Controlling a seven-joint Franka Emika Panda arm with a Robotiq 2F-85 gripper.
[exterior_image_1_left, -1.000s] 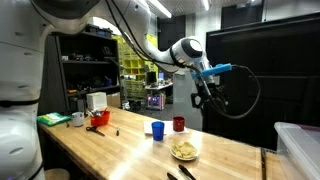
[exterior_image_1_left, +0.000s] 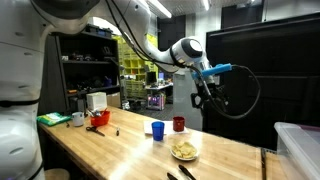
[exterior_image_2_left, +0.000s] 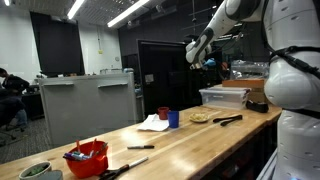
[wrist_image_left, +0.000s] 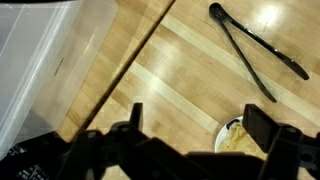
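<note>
High above the wooden table (exterior_image_1_left: 130, 150), my gripper stands open, with nothing between its fingers in the wrist view. Beneath it, partly covered by the right finger, is a white plate (exterior_image_1_left: 184, 152) with yellowish chips or similar food on it. Black tongs (wrist_image_left: 250, 47) lie on the bare wood near the plate. A blue cup (exterior_image_1_left: 158, 131) and a red mug (exterior_image_1_left: 179, 124) stand behind the plate. In exterior view 1 the gripper (exterior_image_1_left: 211, 103) hangs well clear of all of these.
A translucent bin (wrist_image_left: 28, 60) stands along the table's edge. At one end are a red basket (exterior_image_2_left: 87, 158) holding utensils, bowls, and dark-handled tools (exterior_image_2_left: 125, 168). A white cloth or paper (exterior_image_2_left: 153, 123) lies by the cups. The table's middle is largely free.
</note>
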